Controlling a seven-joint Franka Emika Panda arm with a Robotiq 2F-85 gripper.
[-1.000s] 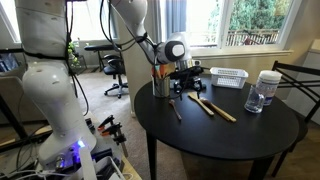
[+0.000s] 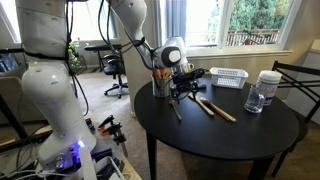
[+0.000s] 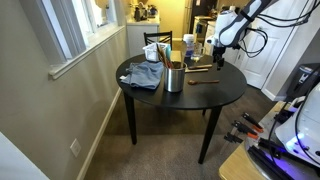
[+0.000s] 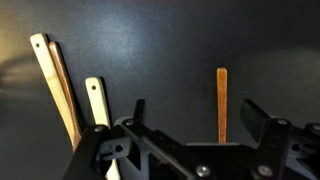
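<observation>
My gripper (image 2: 190, 75) hangs above the dark round table (image 2: 225, 141), its fingers spread wide. In the wrist view, the two black fingers (image 4: 139, 110) stand apart with nothing held. A thin reddish-brown wooden handle (image 4: 222, 100) lies below, between the fingers and nearer the right one. Off to the left lie a pale wooden handle (image 4: 49, 75), a brown one (image 4: 65, 85) close beside it, and a shorter-looking pale handle (image 4: 97, 100). The lower ends of these utensils are cut off or hidden by the gripper.
A metal canister (image 3: 175, 79) full of utensils stands by a grey-blue cloth (image 3: 143, 75). Toward the back are a white basket (image 2: 229, 78) and two containers, one a white-lidded jar (image 2: 268, 84). The table's front half is clear.
In exterior view 1 my gripper has shifted slightly and looks more tilted than a second ago. The utensils on the table look unmoved.
</observation>
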